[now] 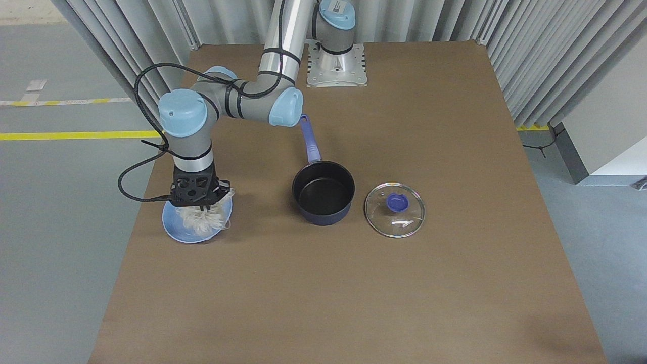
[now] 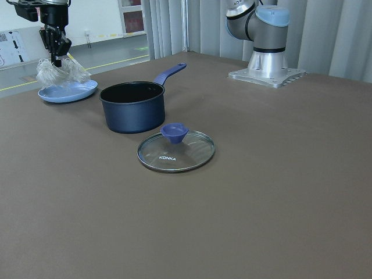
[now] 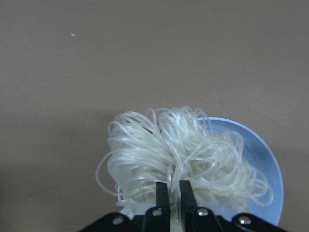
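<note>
A tangle of white translucent noodles is lifted over a light blue plate on the table's left side. My gripper is shut on the noodles, which bunch between and around its fingertips, with strands hanging toward the plate. A navy pot with a long blue handle stands to the right of the plate, empty inside. A glass lid with a blue knob lies right of the pot.
The brown table is clear at the front and right. A robot base is mounted at the back. Curtains line the back edge, and the plate sits near the left edge.
</note>
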